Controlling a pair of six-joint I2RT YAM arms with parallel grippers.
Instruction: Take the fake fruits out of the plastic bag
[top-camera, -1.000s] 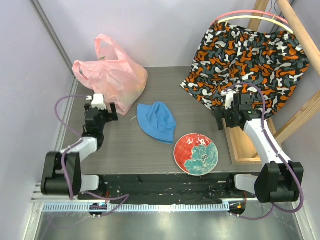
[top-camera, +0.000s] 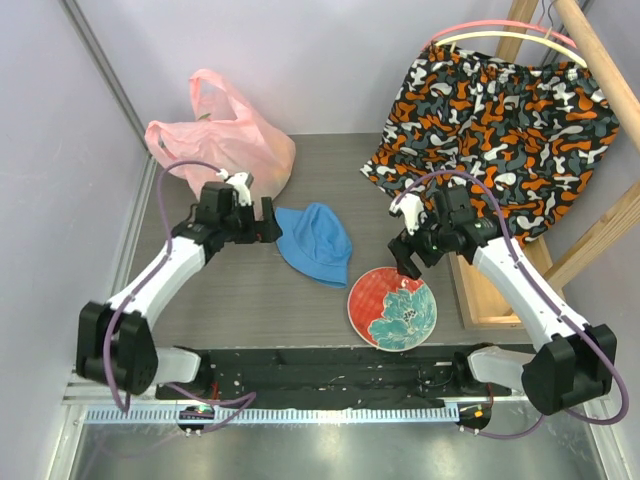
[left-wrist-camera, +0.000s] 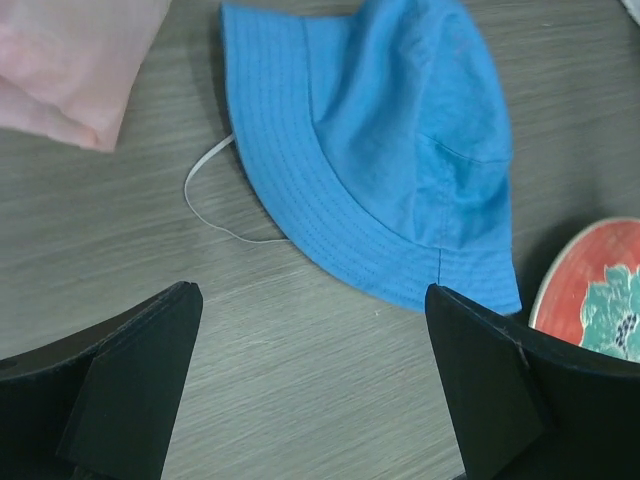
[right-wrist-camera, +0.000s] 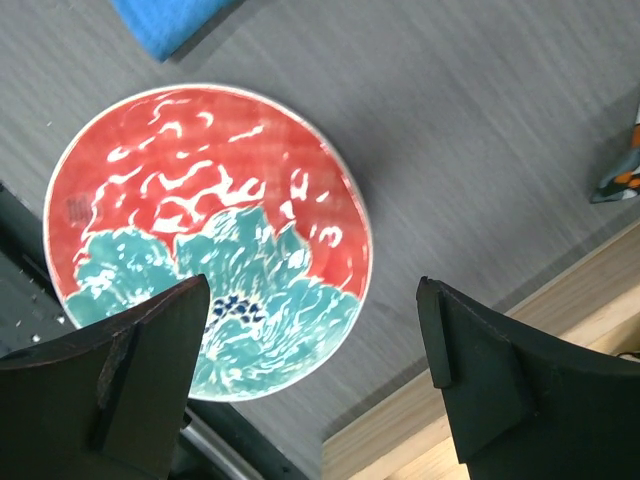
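A pink plastic bag (top-camera: 220, 145) stands at the back left, its handles up. Through its thin film faint colours show low on the right side, but the fruits themselves cannot be made out. My left gripper (top-camera: 268, 221) is open in front of the bag, beside the blue hat's left edge; nothing is between its fingers. In the left wrist view only a corner of the bag (left-wrist-camera: 75, 60) shows, at upper left. Open and empty, my right gripper (top-camera: 404, 256) hangs above the far edge of the red and teal plate (top-camera: 370, 300).
A blue bucket hat (top-camera: 318, 245) with a thin white cord (left-wrist-camera: 205, 160) lies mid-table. At right, camouflage cloth (top-camera: 490, 130) hangs from hangers above a wooden box (top-camera: 461, 290). Bare table (top-camera: 230, 310) lies front left.
My left gripper has swung right, from in front of the bag to the hat's left edge. The right gripper has moved left from the wooden box toward the plate. Bag, hat and plate are unmoved.
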